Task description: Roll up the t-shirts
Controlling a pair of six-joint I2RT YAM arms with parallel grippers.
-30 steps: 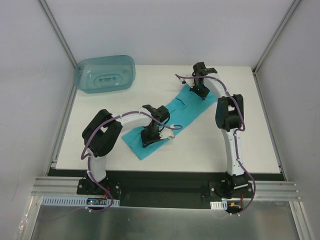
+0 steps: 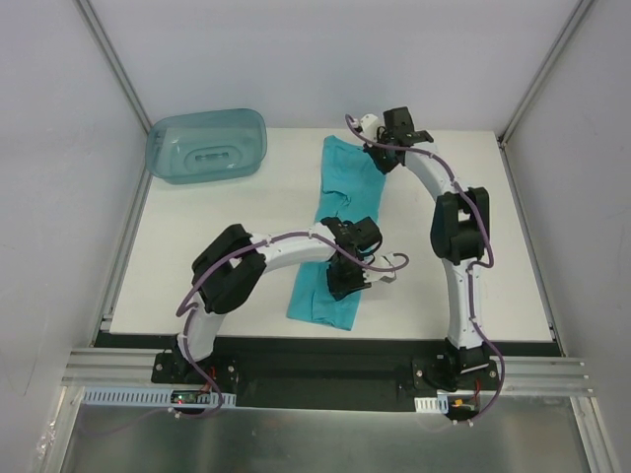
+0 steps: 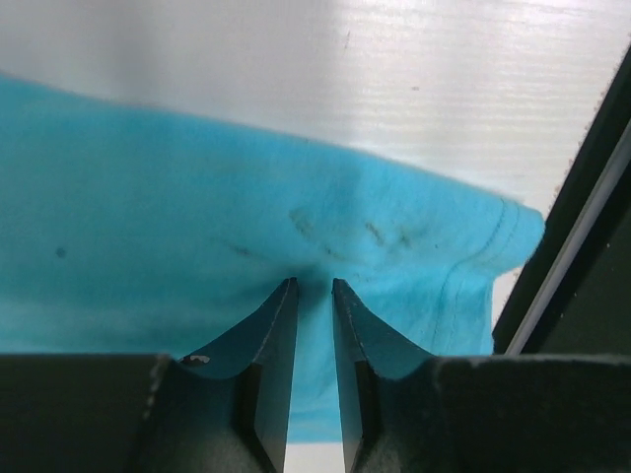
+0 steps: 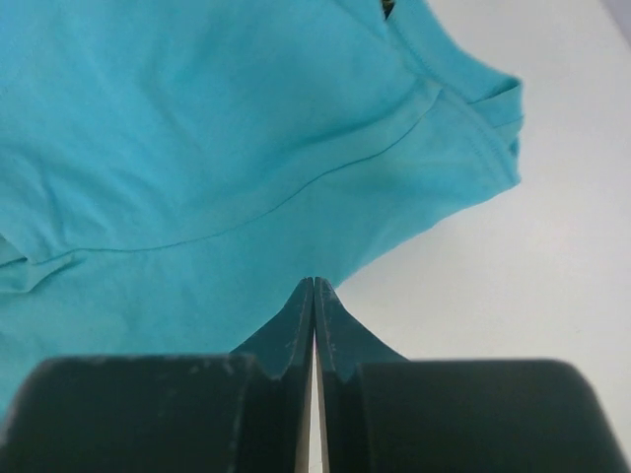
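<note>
In the top view the turquoise t-shirt [image 2: 353,169] lies as a long, narrow folded strip, running from the table's far edge towards its near edge. My left gripper is over the near end, its fingers slightly apart and the cloth [image 3: 148,227] close beneath them; nothing is clearly pinched. At the far end, my right gripper is shut above the shirt's right edge, with no cloth showing between its fingertips. A seam and a folded corner of the shirt [image 4: 256,158] show in the right wrist view. The left arm covers the strip's middle.
An empty teal bin [image 2: 207,175] stands at the back left. White table surface [image 2: 227,207] is bare to the left of the shirt, and also along the right side beyond the right arm [image 2: 463,256].
The shirt has swung from a diagonal to nearly straight front-to-back. My left gripper went rightwards with the near end; the right one moved slightly towards the table's far edge.
</note>
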